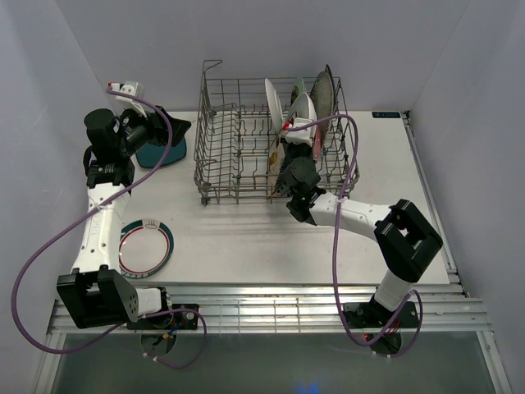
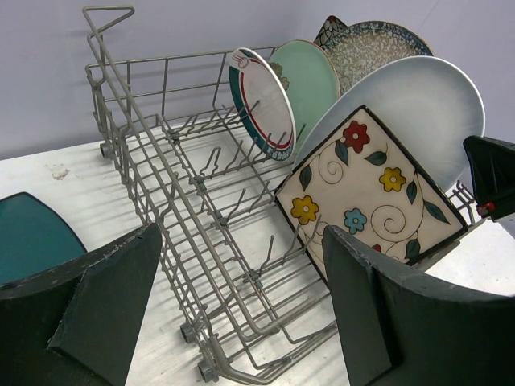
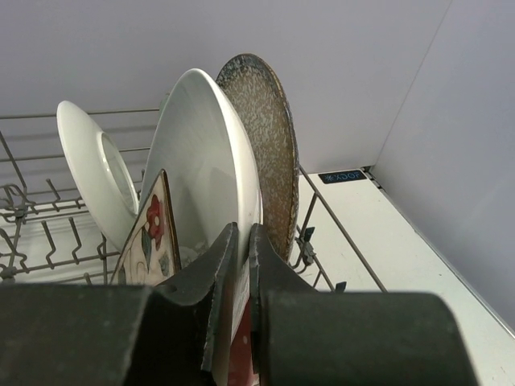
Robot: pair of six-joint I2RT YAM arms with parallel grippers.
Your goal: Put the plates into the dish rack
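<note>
In the dish rack [image 1: 216, 172], several plates stand on edge at the right. My right gripper is shut on the rim of a large white plate [image 3: 193, 153], between a flowered square plate [image 2: 370, 193] and a speckled plate [image 3: 269, 137]. A small white plate [image 3: 84, 161] stands further back. My left gripper [image 1: 168, 123], at upper left, is open and empty above a teal plate [image 1: 164, 156]. A red-and-teal rimmed plate [image 1: 146, 250] lies flat on the counter at lower left.
The rack's left half is empty. The white counter [image 1: 213, 246] is clear in front of the rack and at its right. Grey walls stand behind and to both sides.
</note>
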